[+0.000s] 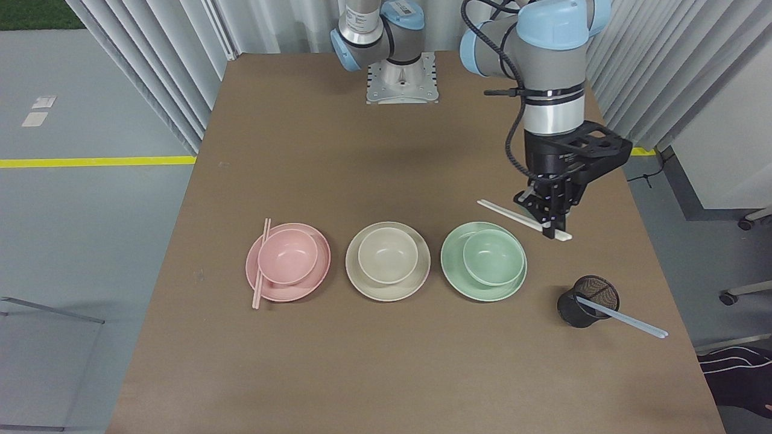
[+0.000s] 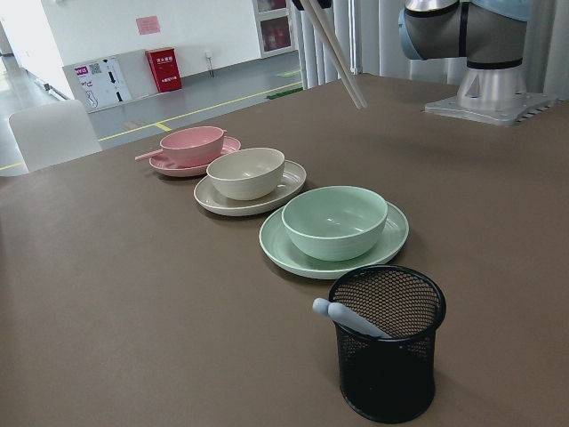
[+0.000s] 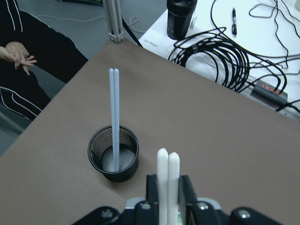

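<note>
My gripper is shut on a pair of white chopsticks, held above the table right of the green bowl; they also show high in the left view. Pink chopsticks lie across the pink plate beside the pink bowl. The cream bowl sits on a cream plate in the middle, the green bowl on a green plate. A black mesh cup at the right holds light blue chopsticks.
My own robot arm stands at the back of the table. The front and left of the table are clear. A person and a side table with cables are beyond the right edge.
</note>
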